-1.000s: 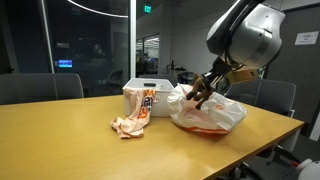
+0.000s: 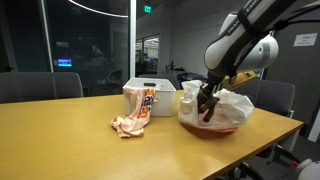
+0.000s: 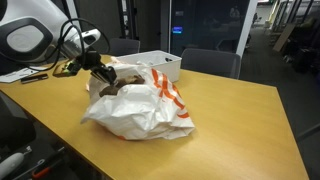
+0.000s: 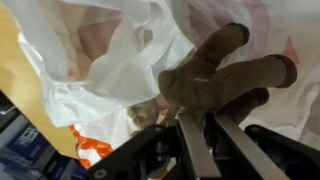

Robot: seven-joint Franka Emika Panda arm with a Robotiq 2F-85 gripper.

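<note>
A brown plush toy (image 4: 222, 85) with dark-tipped limbs is held by my gripper, which is shut on it. In the wrist view the toy's limbs spread out beyond the fingers. Around it lies a crumpled white plastic bag (image 4: 130, 70) with orange marks. From the first exterior view, the gripper (image 2: 208, 98) is down at the bag (image 2: 225, 112), and the dark toy (image 2: 206, 104) shows between folds of plastic. The second exterior view has the toy (image 3: 120, 81) partly covered by the bag (image 3: 140, 113). How much plastic is caught in the fingers cannot be told.
A white bin (image 2: 150, 98) stands behind the bag, with an orange-and-white cloth or bag (image 2: 137, 108) draped over its front and onto the table. The wooden table (image 2: 60, 130) is clear on the left. Chairs (image 3: 211, 62) stand beyond it.
The brown toy has shifted right with the gripper. The bag has bunched up around it, its left edge drawn in.
</note>
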